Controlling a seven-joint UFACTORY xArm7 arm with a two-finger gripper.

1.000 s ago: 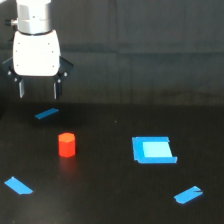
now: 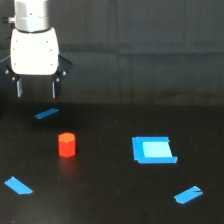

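Note:
A small red block (image 2: pixel 67 145) sits alone on the black table, left of the middle. My white gripper (image 2: pixel 37 89) hangs at the upper left, above and behind the block and well clear of it. Its two dark fingers are spread wide with an empty gap between them, so it stands open. On the right half of the table lies a pale blue square (image 2: pixel 156 149) framed by blue tape (image 2: pixel 139 158); nothing rests on it.
Strips of blue tape mark the table at the front left (image 2: pixel 18 186), front right (image 2: pixel 187 195) and back left (image 2: pixel 47 113). A dark curtain (image 2: pixel 140 50) closes off the back. Between block and square the surface is bare.
My gripper has shifted very slightly left and up, still open. The block and the taped square have not moved.

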